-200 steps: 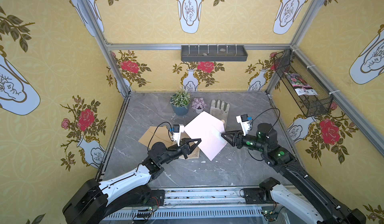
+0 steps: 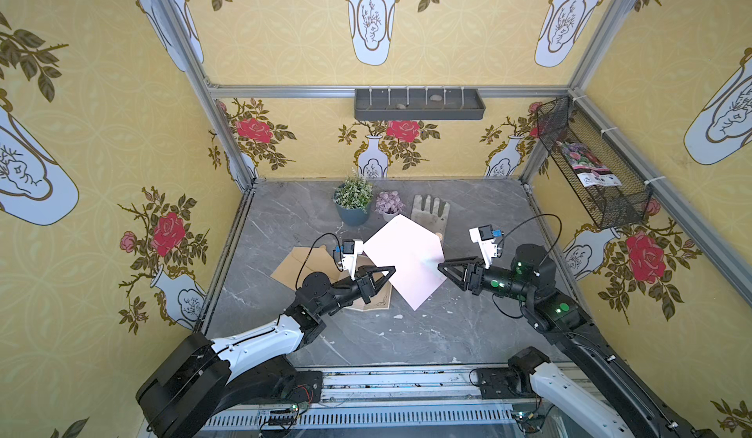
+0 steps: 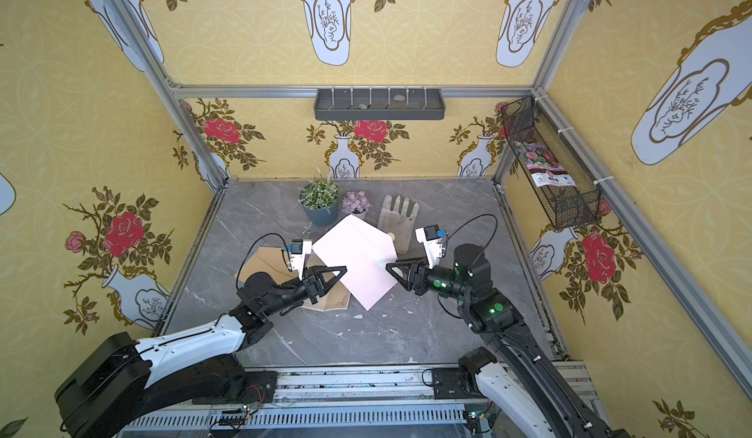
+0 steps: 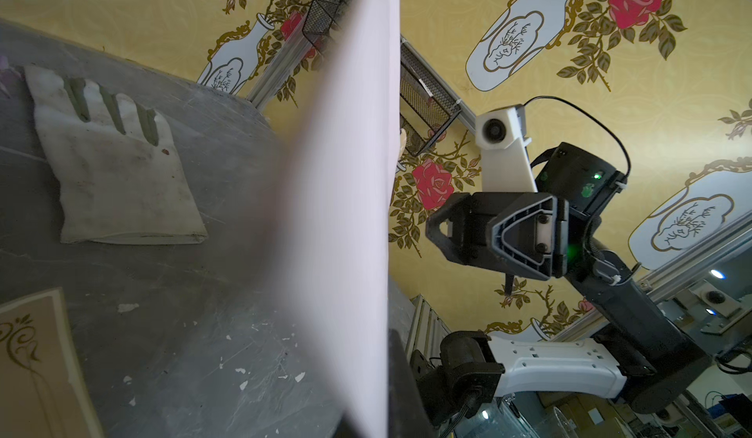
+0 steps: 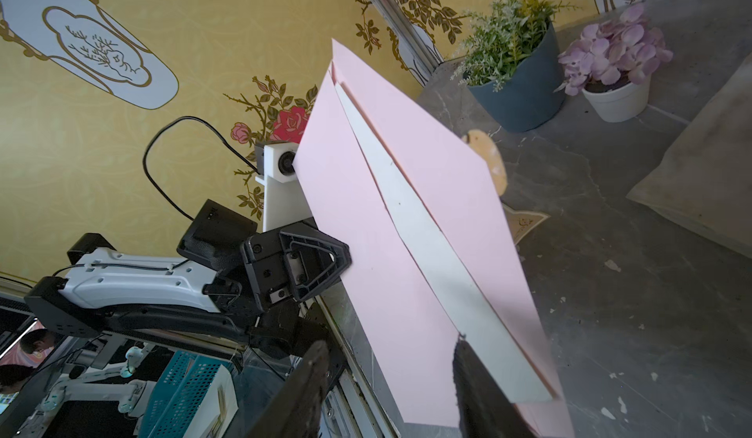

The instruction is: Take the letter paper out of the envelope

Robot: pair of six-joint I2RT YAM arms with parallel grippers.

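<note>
A pink envelope (image 5: 360,226) is held up above the table, its face seen as a pale diamond in both top views. My left gripper (image 2: 391,270) is shut on its left edge. In the right wrist view the envelope's mouth gapes, showing a long strip of whitish letter paper (image 5: 438,257) inside; how much more lies within is hidden. At the envelope's right side is my right gripper, its fingers (image 5: 472,383) parted and nothing seen gripped between them. The left wrist view shows the envelope almost edge-on, blurred.
Brown envelopes or cards (image 2: 305,267) lie on the table, partly under the left arm. Behind stand a blue-potted plant (image 2: 353,205), a small purple-flowered pot (image 2: 389,204) and a pale glove (image 2: 431,214). The front right of the table is mostly clear.
The envelope and left gripper have shifted slightly rightward and up. My right gripper has moved a little to the right, from overlapping the envelope's right part to its edge.
</note>
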